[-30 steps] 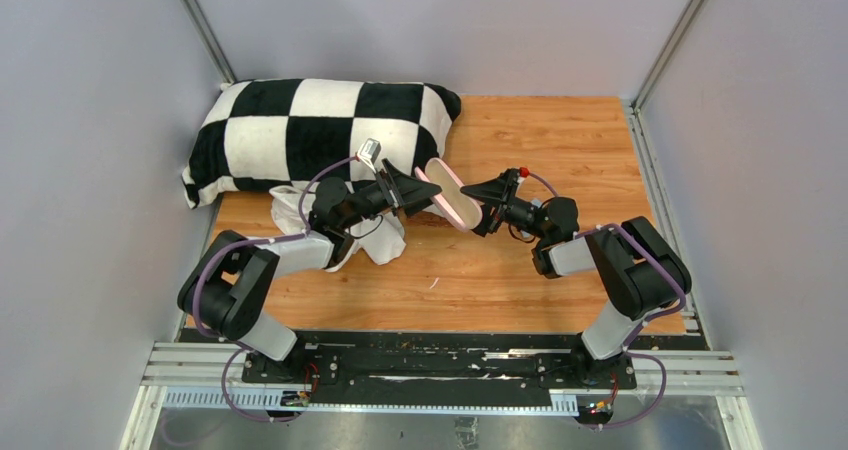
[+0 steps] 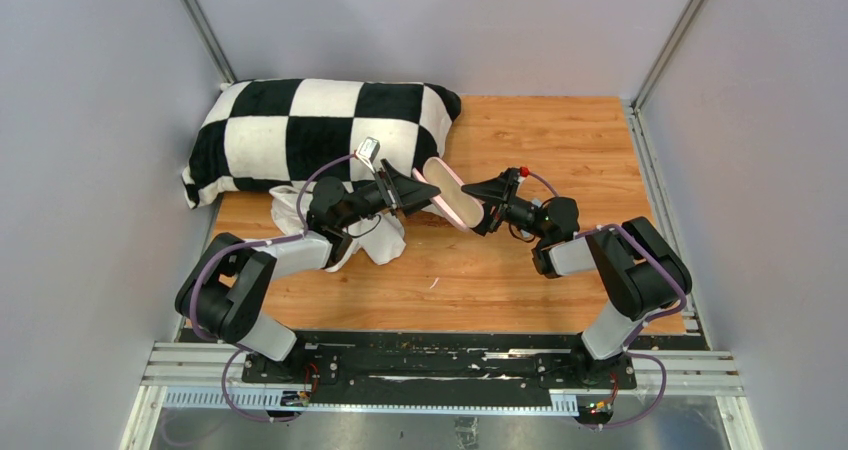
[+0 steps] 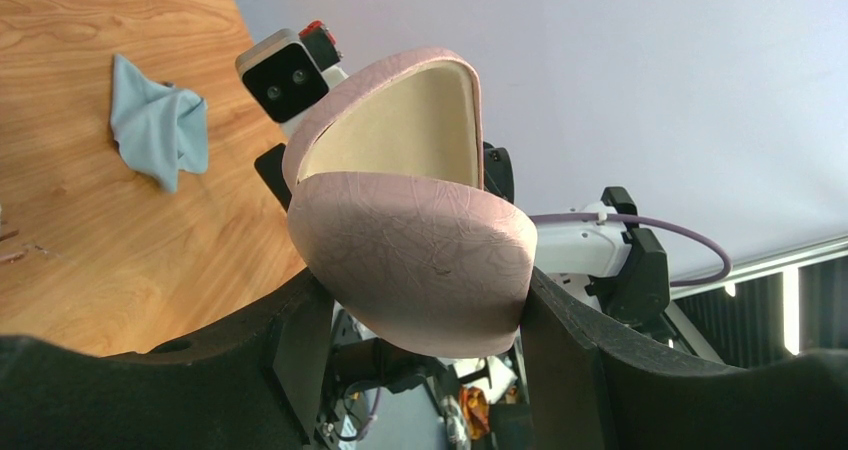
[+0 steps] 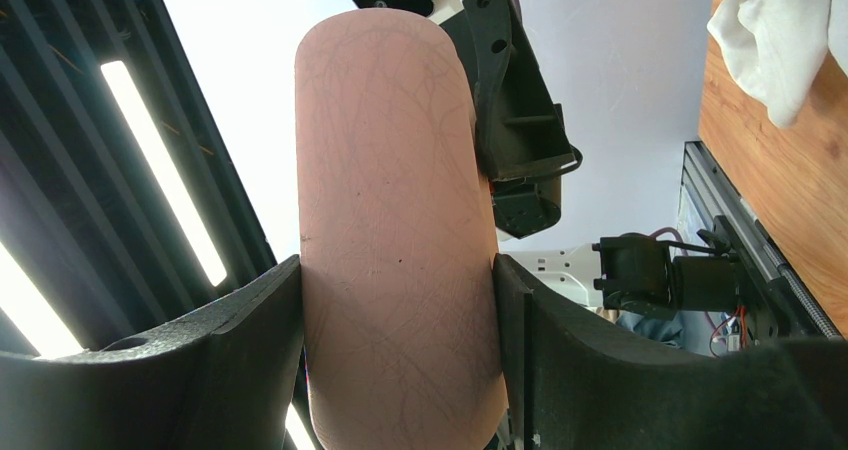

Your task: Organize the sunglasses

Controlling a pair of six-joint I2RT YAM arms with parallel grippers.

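A pink sunglasses case (image 2: 445, 177) is held in the air over the middle of the table, its two halves spread apart. My left gripper (image 2: 427, 192) is closed around its left half; in the left wrist view that pink half (image 3: 415, 260) touches both fingers. From the other side my right gripper (image 2: 478, 202) grips the right half, and the long pink shell (image 4: 400, 210) fills the space between its fingers in the right wrist view. The visible part of the cream lining is bare. No sunglasses can be made out in any view.
A black-and-white checkered pillow (image 2: 320, 135) lies along the back left. White cloth (image 2: 378, 242) is crumpled in front of it, under the left arm. In the left wrist view, a light-blue cloth (image 3: 160, 125) rests on the wood. The front middle and back right are mostly clear.
Almost nothing differs. The left arm has shifted very slightly; the case and the right arm stay in the same place.
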